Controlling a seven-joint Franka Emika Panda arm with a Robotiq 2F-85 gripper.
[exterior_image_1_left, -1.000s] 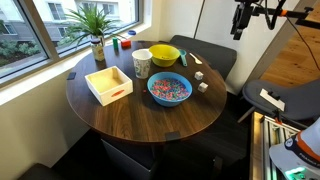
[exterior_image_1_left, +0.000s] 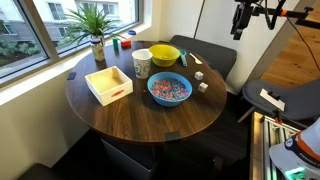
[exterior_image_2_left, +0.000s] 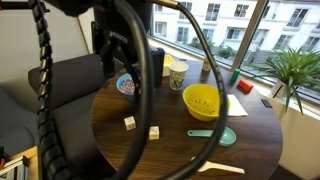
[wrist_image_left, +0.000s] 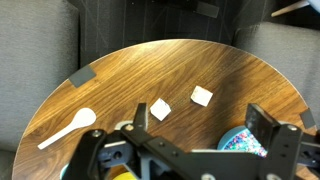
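Observation:
Over the far right side of the table hangs my gripper (exterior_image_1_left: 238, 32), clear of everything on the tabletop. Seen from the wrist, the gripper is open, its fingers wide apart with nothing between them. Two small white blocks lie below, one (wrist_image_left: 160, 109) left of the other (wrist_image_left: 201, 96). A blue bowl (exterior_image_1_left: 170, 92) holds many small coloured pieces. Behind it stand a yellow bowl (exterior_image_2_left: 202, 101) and a patterned white cup (exterior_image_1_left: 142, 66). A white spoon (exterior_image_2_left: 218, 167) and a teal utensil (exterior_image_2_left: 208, 133) rest near the yellow bowl.
An open cream box (exterior_image_1_left: 108, 85) sits on the left part of the round wooden table (exterior_image_1_left: 135, 120). A potted plant (exterior_image_1_left: 92, 25) stands by the window. The tabletop's front is bare. Dark cables cross close to the second exterior camera, hiding part of the table.

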